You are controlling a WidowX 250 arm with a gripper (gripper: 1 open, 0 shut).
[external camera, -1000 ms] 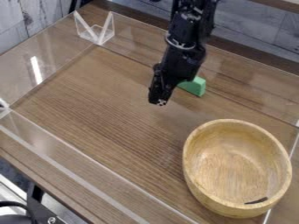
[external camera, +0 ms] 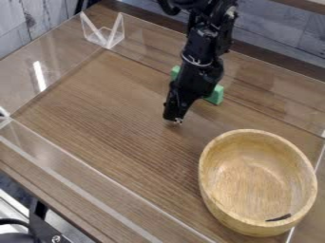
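My gripper hangs low over the middle of the wooden table, its tips pointing down and looking shut, with nothing visible between them. A green object lies just behind it, to the right, partly hidden by the black arm that comes down from the top of the view.
A round tan bowl with a small dark item inside fills the lower right of the table. The left and front-left of the table are clear. Pale brackets stand at the table's left and back-left edges, and a wall runs along the back.
The gripper has moved a little down, toward the front of the table. The green object and the bowl look unchanged.
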